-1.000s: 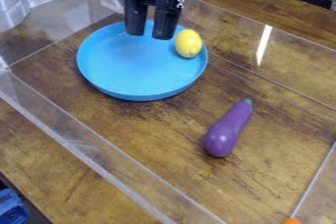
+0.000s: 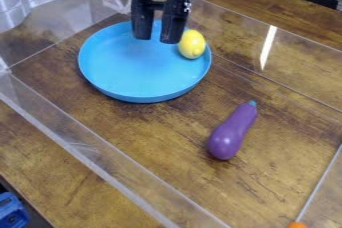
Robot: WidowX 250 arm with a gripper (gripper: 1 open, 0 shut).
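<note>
My black gripper (image 2: 159, 28) hangs over the back of a blue plate (image 2: 140, 72), its two fingers apart and nothing visible between them. A yellow egg-shaped object (image 2: 193, 44) lies on the right side of the plate, just right of the gripper. A purple eggplant-like object (image 2: 233, 129) lies on the wooden table to the lower right of the plate.
A blue object (image 2: 10, 212) sits at the lower left corner and a small orange one (image 2: 297, 224) at the bottom right. Clear walls or strips run along the left and lower right. The wooden table (image 2: 134, 162) is bare in front of the plate.
The gripper has shifted very slightly over the back of the plate. The plate and the objects have stayed in place.
</note>
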